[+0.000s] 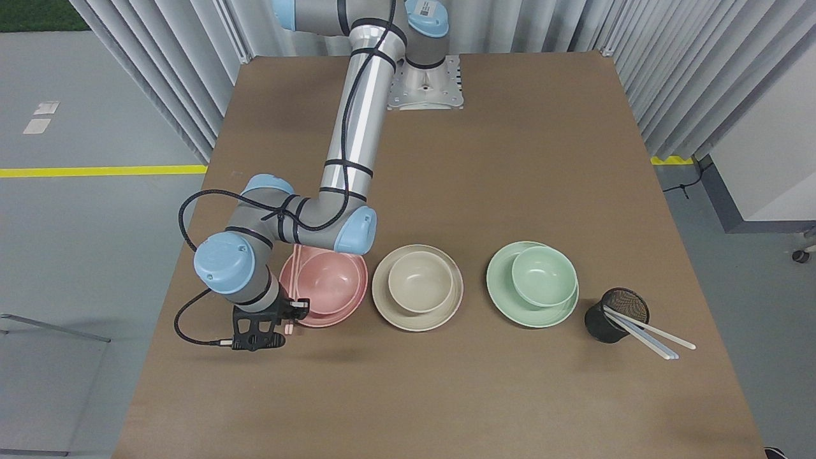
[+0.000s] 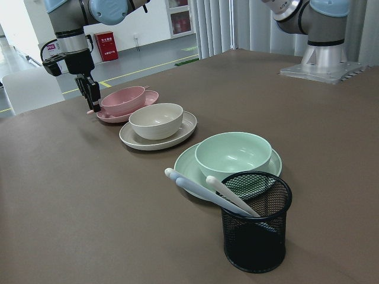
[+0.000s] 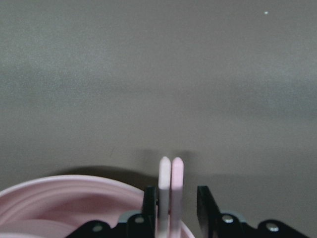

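A pink bowl sits on a pink plate at the table's left. A pair of pink chopsticks lies across that plate's left part; in the wrist view their tips extend past the plate's rim. My gripper is low over them, open, the chopsticks between its fingers near the left one, with a gap on the right.
A cream bowl on a plate and a green bowl on a plate stand to the right. A black mesh cup holds several light chopsticks at the far right. The table's front is clear.
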